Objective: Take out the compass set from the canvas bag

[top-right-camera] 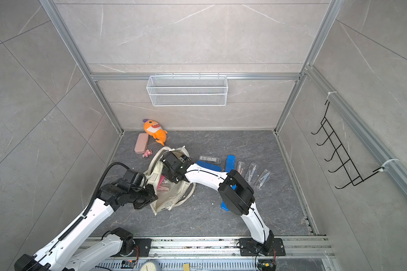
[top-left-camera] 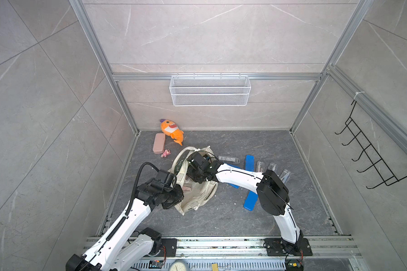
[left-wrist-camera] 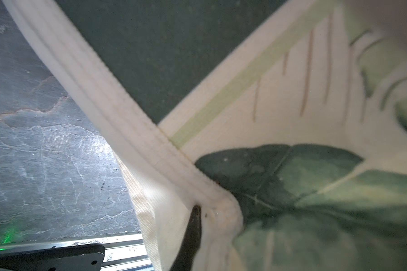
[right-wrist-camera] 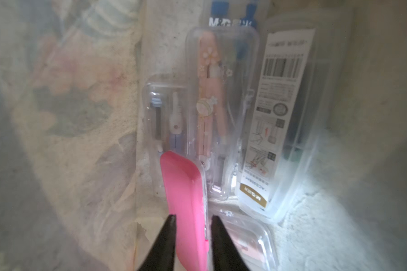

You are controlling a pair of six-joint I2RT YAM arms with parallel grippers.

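The canvas bag (top-left-camera: 195, 198) lies open on the grey table. At its left rim is my left gripper (top-left-camera: 171, 203), shut; in the left wrist view one dark finger rests against the cream strap (left-wrist-camera: 135, 113). Down inside the bag, my right gripper stands part open over a pink case (right-wrist-camera: 183, 180). Clear boxed compass sets (right-wrist-camera: 219, 90) lie beside it, along with a labelled clear case (right-wrist-camera: 280, 117). Whether the fingers touch the pink case is unclear.
Blue cases (top-left-camera: 249, 198) and several clear packs (top-left-camera: 282, 178) lie right of the bag. An orange plush shark (top-left-camera: 171, 130), a pink case (top-left-camera: 159, 142) and a small pink toy (top-left-camera: 165, 153) sit behind it. The front right table is clear.
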